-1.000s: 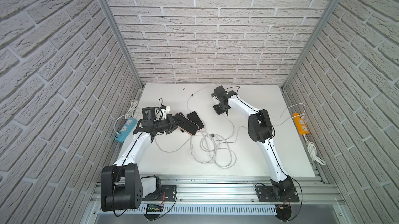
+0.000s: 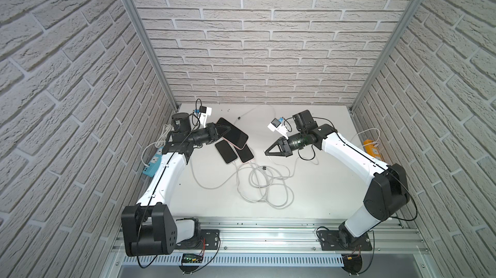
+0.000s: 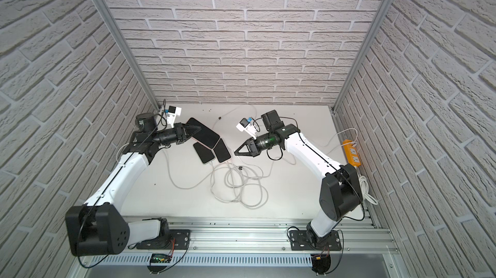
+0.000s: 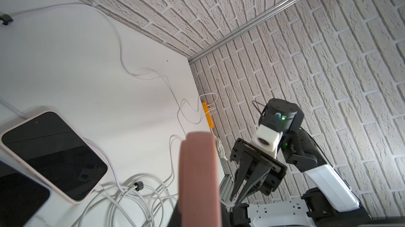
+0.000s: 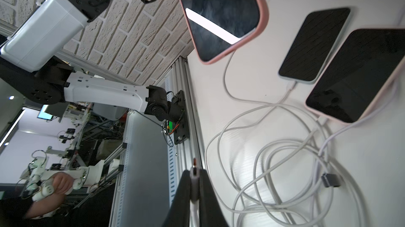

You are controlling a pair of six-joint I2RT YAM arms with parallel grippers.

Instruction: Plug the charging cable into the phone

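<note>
My left gripper [image 2: 223, 129] is shut on a pink-edged phone, held tilted above the table; in the left wrist view its pink edge fills the lower middle. My right gripper [image 3: 237, 151] is shut, to the right of that phone, with a cable end [image 5: 194, 180] at its fingertips and a thin white cable hanging below. Two more phones lie on the table, a grey-edged one [image 5: 313, 43] and a pink-edged one [image 5: 354, 73], each with a white cable at its end.
Loose coils of white cable [image 3: 239, 198] lie in the front middle of the table. An orange power strip [image 3: 352, 153] stands at the right edge, a blue one [image 2: 152, 164] at the left. The back right of the table is mostly clear.
My left gripper has lifted the phone up and back. My right arm has risen and swung toward the front, bringing the cable end with it.
</note>
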